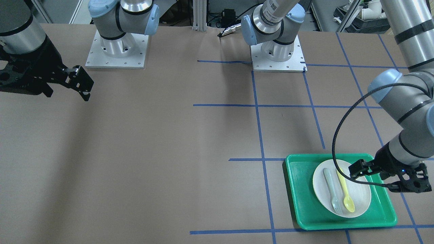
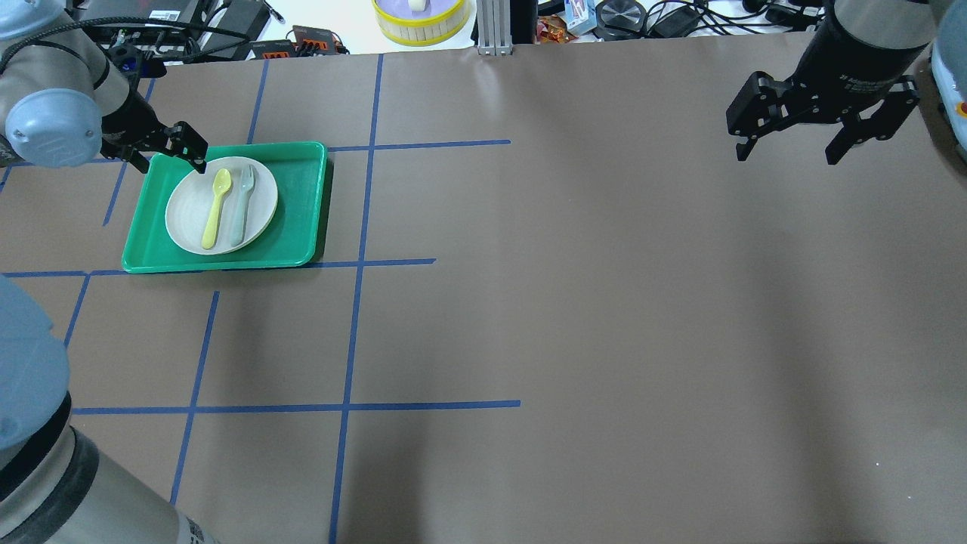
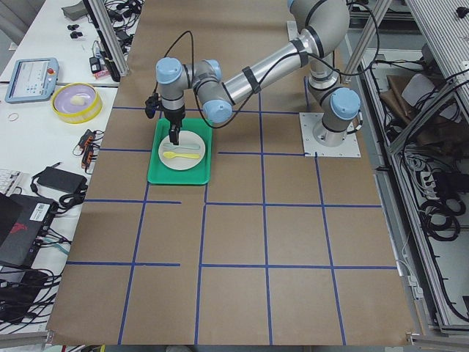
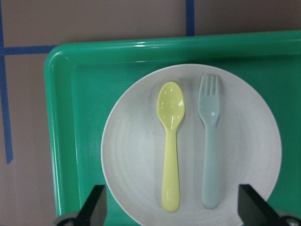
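Note:
A green tray (image 1: 301, 211) holds a white plate (image 4: 131, 155) with a yellow spoon (image 4: 170, 165) and a pale blue fork (image 4: 210, 165) lying side by side on it. My gripper is over the tray, above the plate: in the left wrist view its two dark fingertips flank both utensils at the lower edge, apart, with neither utensil held. In the top view it hangs at the tray's upper-left part.
A second black gripper (image 2: 816, 109) hangs over the right of the table in the top view. The two arms' bases (image 1: 116, 57) stand at the back in the front view. The middle of the table (image 2: 589, 299) is clear.

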